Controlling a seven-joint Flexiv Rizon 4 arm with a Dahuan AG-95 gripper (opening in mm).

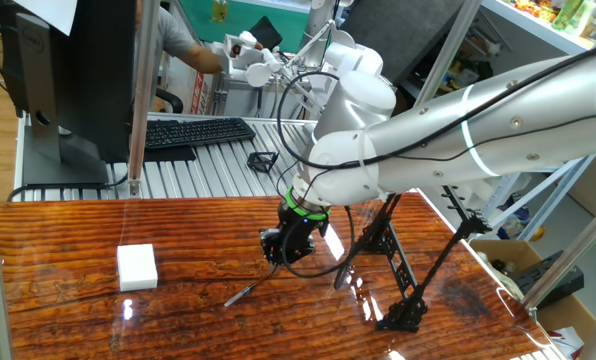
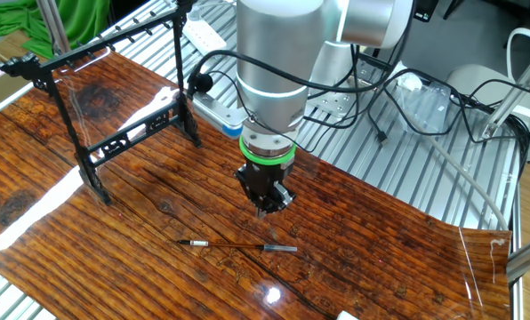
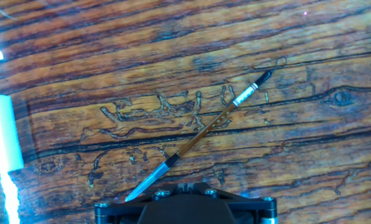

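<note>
A paintbrush lies flat on the wooden tabletop. In the wrist view the brush (image 3: 204, 132) runs diagonally, its dark handle end at upper right and its pale grey bristle end at lower left, close to my gripper. Closed fingers show there with nothing between them. Exterior view 2 has the gripper (image 2: 267, 203) pointing down above and behind the brush (image 2: 238, 245), apart from it. In exterior view 1 the gripper (image 1: 285, 247) hides part of the brush, leaving its pale end (image 1: 240, 294) visible.
A white block (image 1: 136, 267) sits on the left of the tabletop (image 1: 58, 320). Opposite it stands a black rack (image 1: 406, 275) with hanging bars, close to the arm. A monitor (image 1: 63, 100) and keyboard (image 1: 198, 132) are behind. Between block and brush the wood is clear.
</note>
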